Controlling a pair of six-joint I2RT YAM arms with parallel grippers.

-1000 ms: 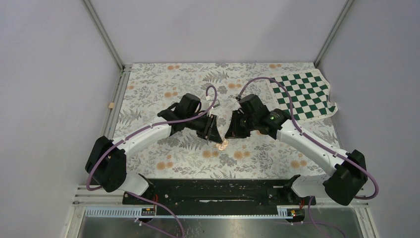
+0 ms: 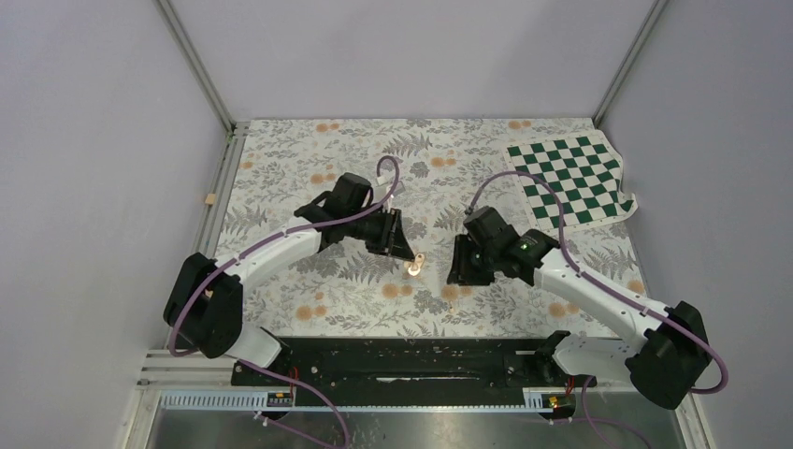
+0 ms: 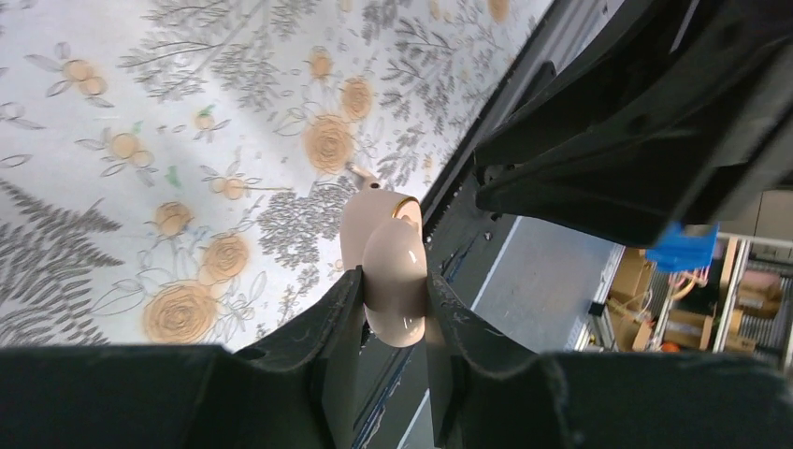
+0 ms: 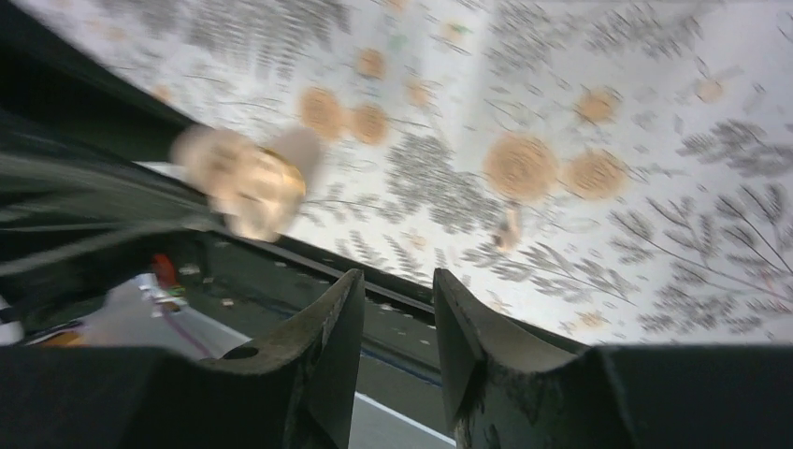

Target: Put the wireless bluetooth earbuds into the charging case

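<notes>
My left gripper is shut on the beige charging case (image 3: 393, 271), whose body shows a gold rim; it hangs near the middle front of the work surface (image 2: 414, 264). My right gripper (image 2: 458, 276) has moved apart from it, pointing down, its fingertips close together with a narrow gap (image 4: 395, 281) and nothing visible between them. A small beige earbud lies on the floral surface below the right gripper; in the left wrist view it is partly behind the case. The case is blurred in the right wrist view.
A green-and-white checkered sheet (image 2: 566, 178) lies at the back right. The dark front edge (image 2: 402, 351) of the table runs just beyond the earbud. The back middle and left of the floral surface are largely clear.
My right gripper has moved away from the case, to the right and toward the front. My left gripper with the case has shifted slightly left and back.
</notes>
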